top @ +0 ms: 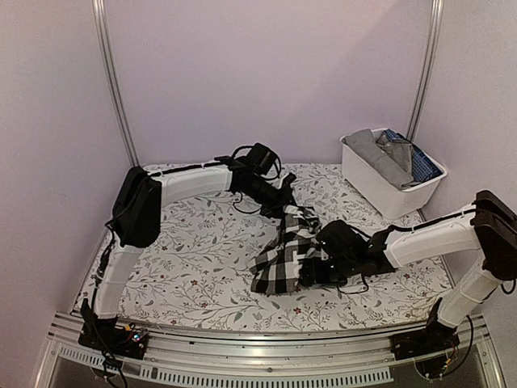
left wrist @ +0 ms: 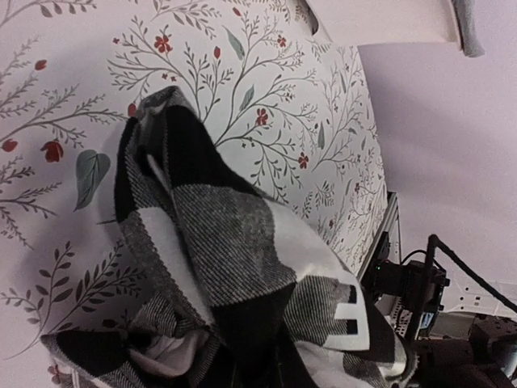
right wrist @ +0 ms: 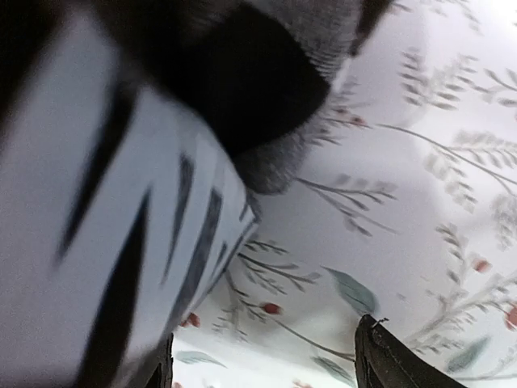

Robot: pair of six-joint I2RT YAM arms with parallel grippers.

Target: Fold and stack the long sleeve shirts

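A black-and-white checked shirt (top: 283, 255) hangs bunched in a narrow strip right of the table's middle, its lower end near the cloth. My left gripper (top: 284, 208) is shut at the shirt's upper end; the fabric gathers in folds into its fingers in the left wrist view, where the checked shirt (left wrist: 234, 234) fills the centre. At the lower right edge of the shirt is my right gripper (top: 311, 273). Its two fingers stand wide apart in the right wrist view, the right finger (right wrist: 392, 360) over bare tablecloth and the shirt (right wrist: 186, 186) looming blurred at the left.
A white bin (top: 384, 182) holding grey and blue folded garments stands at the back right. The flowered tablecloth (top: 202, 275) is clear on the left and along the front.
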